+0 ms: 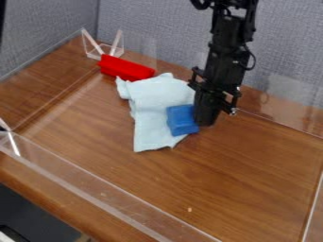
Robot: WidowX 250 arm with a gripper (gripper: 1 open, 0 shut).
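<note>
The black gripper (pixel 212 111) is low at the back middle, right at a blue block (pixel 182 119), touching or just above its right side; whether anything is between its fingertips is hard to see. The blue block sits on the right edge of a crumpled pale cloth (pixel 155 97), which lies spread on the wooden surface (pixel 190 194).
A red rectangular block (pixel 127 69) lies at the back left beside a clear plastic piece (pixel 102 47). Clear low walls border the wooden surface. The front and right of the surface are free.
</note>
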